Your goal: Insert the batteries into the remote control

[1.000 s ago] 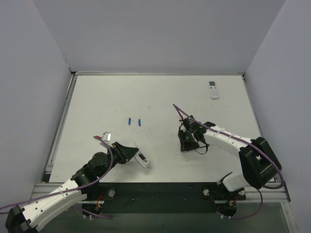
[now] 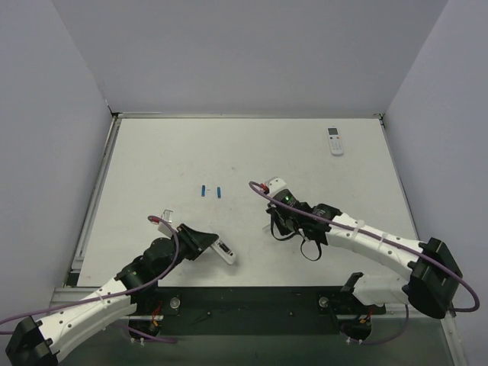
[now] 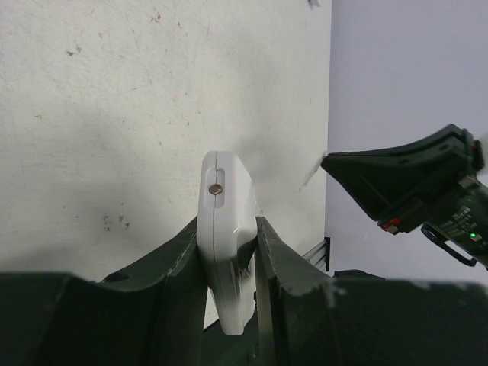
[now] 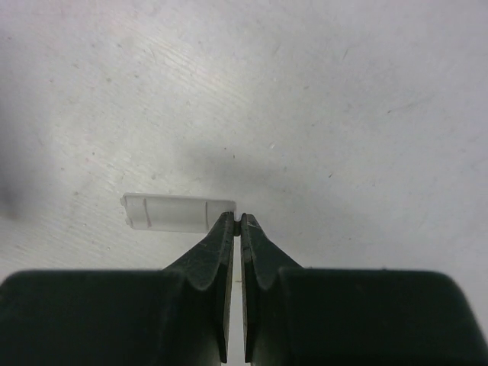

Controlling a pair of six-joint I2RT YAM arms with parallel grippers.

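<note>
A white remote control (image 2: pixel 224 252) slants down to the right near the table's front edge, held up in my left gripper (image 2: pixel 211 242). The left wrist view shows the remote (image 3: pixel 229 194) clamped between both fingers, one narrow end upward. A dark patch on its upper face is too small to make out. Two blue batteries (image 2: pixel 203 191) lie apart on the table. My right gripper is shut, and a thin white panel (image 4: pixel 171 213), seemingly the battery cover, extends leftward from its fingertips; it appears pinched by one end.
Another white remote (image 2: pixel 335 142) lies at the back right. The white tabletop (image 2: pixel 175 152) is clear around the batteries. Grey walls enclose the back and sides.
My right gripper has moved left and its wrist has turned, bringing the white panel into view at its tip. The left arm and remote have hardly moved; the batteries are unchanged.
</note>
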